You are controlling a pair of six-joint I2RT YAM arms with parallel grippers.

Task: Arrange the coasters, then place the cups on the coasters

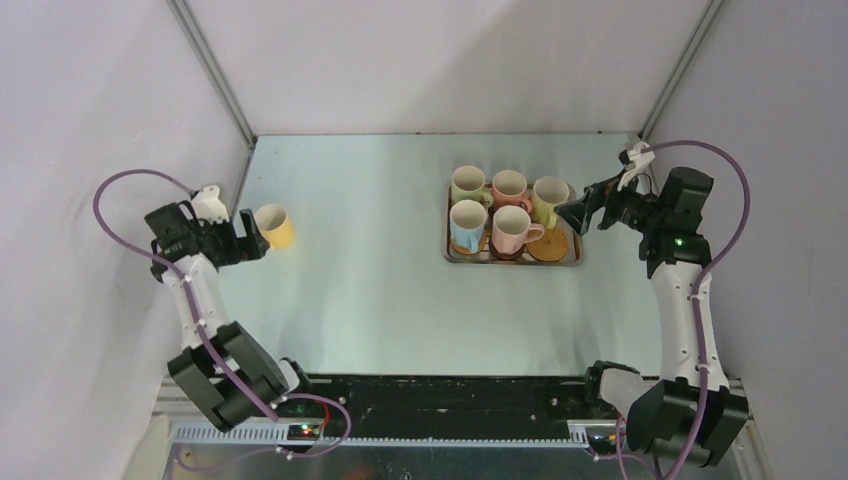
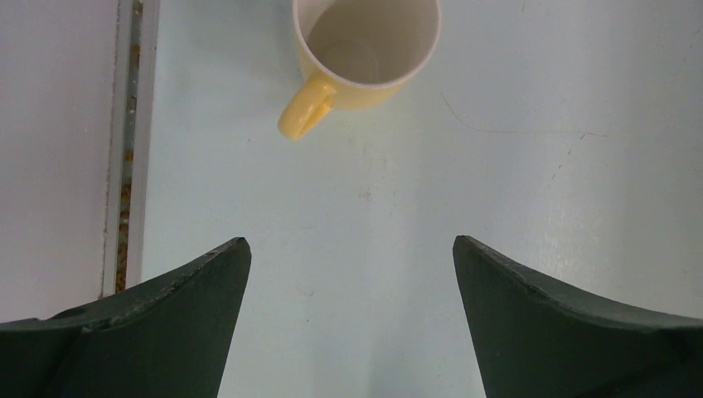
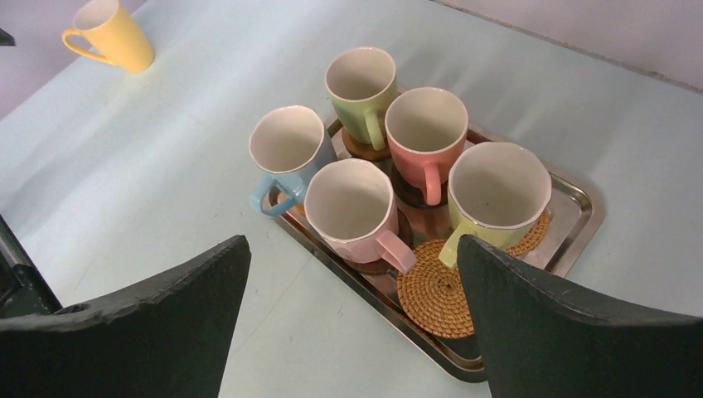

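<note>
A yellow cup (image 1: 281,236) stands alone on the left of the table; in the left wrist view the cup (image 2: 365,96) is at the top, handle toward the lower left. Close to its left side is my left gripper (image 1: 252,237), fingers apart and empty. A round woven coaster (image 3: 431,297) lies bare at the front right of the metal tray (image 1: 462,257). Just right of the tray's yellow-green cup (image 1: 548,193), my right gripper (image 1: 584,212) is open and empty. One finger (image 3: 530,307) hides part of the tray's edge in the right wrist view.
Several cups stand on coasters in the tray: a blue cup (image 3: 288,145), a pink cup (image 3: 352,207), a coral cup (image 3: 427,124) and a green cup (image 3: 361,79). Between the tray and the yellow cup, the table (image 1: 360,250) is clear. Walls flank both sides.
</note>
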